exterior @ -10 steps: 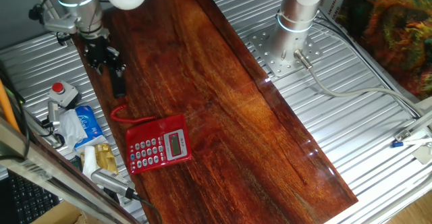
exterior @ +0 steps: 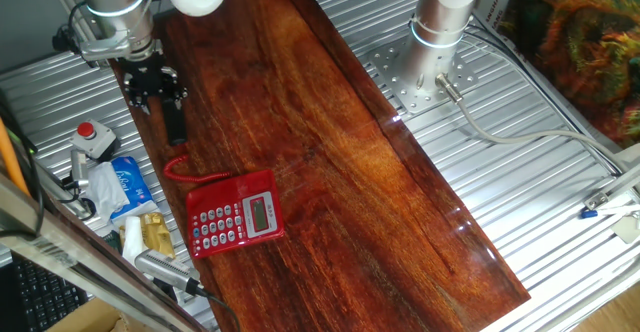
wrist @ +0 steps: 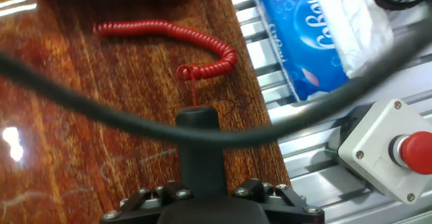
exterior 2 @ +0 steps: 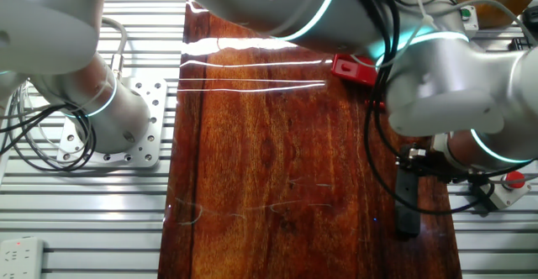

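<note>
A black telephone handset (exterior: pixel 175 122) lies near the left edge of the wooden board, a coiled red cord (exterior: pixel 180 172) running from its end to the red telephone (exterior: pixel 235 213). My gripper (exterior: pixel 158 97) is over the handset's far part, its fingers spread to either side. In the wrist view the handset (wrist: pixel 201 160) extends up the middle between the open finger linkages; the fingertips are hard to make out, and a dark cable crosses in front. Exterior view 2 shows the handset (exterior 2: pixel 408 202) beneath the arm, which partly hides the telephone (exterior 2: pixel 353 69).
The wooden board (exterior: pixel 330 172) is bare right of the telephone. Beside its left edge are a red-buttoned switch box (exterior: pixel 93 140), a blue tissue pack (exterior: pixel 128 187) and a metal tool (exterior: pixel 165 270). My arm's base (exterior: pixel 420 72) stands at the right.
My gripper and wrist have shifted slightly and now stand a little straighter over the handset. The handset, cord and telephone show no clear movement.
</note>
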